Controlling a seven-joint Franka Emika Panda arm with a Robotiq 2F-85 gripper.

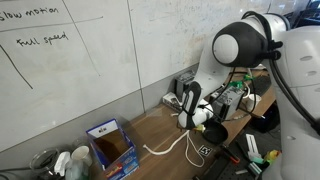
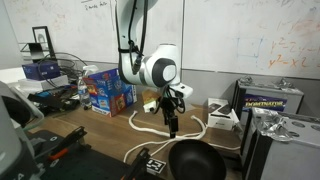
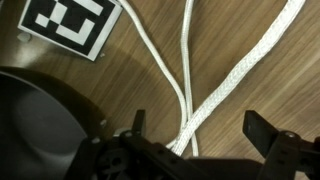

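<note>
A white rope [image 3: 235,75] lies loosely on the wooden table, a thick braided length with thinner strands beside it. My gripper is open above the rope, which runs through the space between its two black fingers. In exterior view 2 the gripper [image 2: 173,128] points down over the rope [image 2: 188,134], just behind a black pan [image 2: 197,160]. That same pan [image 3: 40,135] fills the lower left of the wrist view. Whether either fingertip touches the table or rope, I cannot tell.
A black-and-white marker card [image 3: 72,22] lies near the pan. Blue-and-red boxes [image 2: 110,92] stand on the table's other side. A silver toaster-like appliance [image 2: 270,148] and a white power strip [image 2: 222,112] are close by. A whiteboard [image 1: 80,70] closes off the back.
</note>
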